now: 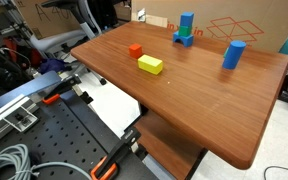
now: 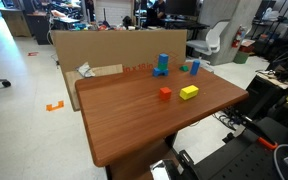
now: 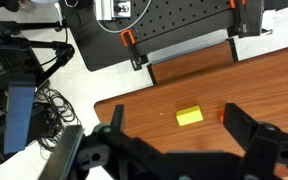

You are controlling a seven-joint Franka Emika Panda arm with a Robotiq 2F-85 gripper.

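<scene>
On the brown table lie a yellow block (image 1: 150, 64) and, just left of it, a small red cube (image 1: 135, 49). Farther back stands a stack (image 1: 185, 29) of blue and green pieces on a wider blue base. A blue cylinder (image 1: 233, 54) stands upright, apart from it, toward the right. From above, the wrist view shows the yellow block (image 3: 189, 116) and the red cube (image 3: 223, 116), partly cut off by a dark part of my gripper. My gripper is open, its dark fingers wide apart at the lower edge, with nothing held between them.
An upright brown board (image 2: 99, 47) stands along the table's back edge. The table (image 2: 114, 125) has bare room at its left in exterior view 2. A black perforated bench (image 1: 56, 135) with clamps and a coiled cable (image 1: 14, 160) adjoins the front, with a gap between.
</scene>
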